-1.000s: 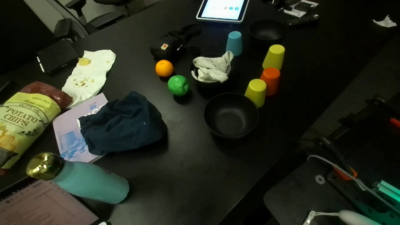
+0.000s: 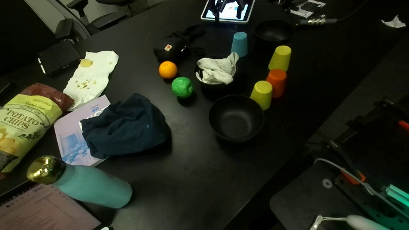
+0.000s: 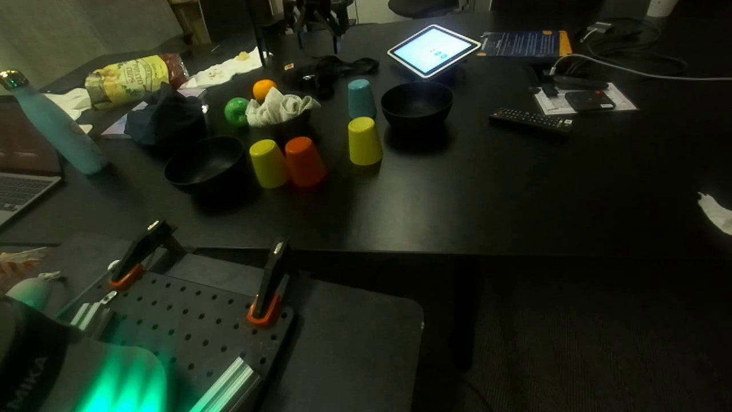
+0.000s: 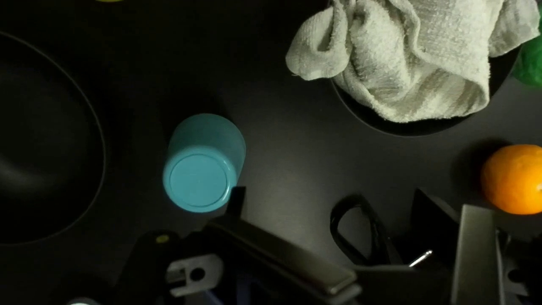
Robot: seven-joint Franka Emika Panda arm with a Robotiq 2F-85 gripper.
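Note:
My gripper is open and empty, up above the table with its fingers spread wide. In exterior view 1 its tips hang in front of the lit tablet. The upside-down blue cup lies just beyond the left finger in the wrist view. A black strap shows below the gap between the fingers. Toward the upper right, a whitish towel sits bunched in a black bowl. An orange rests past the right finger, and a green ball-like fruit lies near it.
Two yellow cups and an orange cup stand upside down, close to an empty black bowl. Another bowl stands by the blue cup. Dark cloth, a bottle and a chip bag crowd one side.
My gripper has come into exterior view 1 at the top, in front of the tablet. A cable and metallic connector now cover the remote there. The table objects have stayed put.

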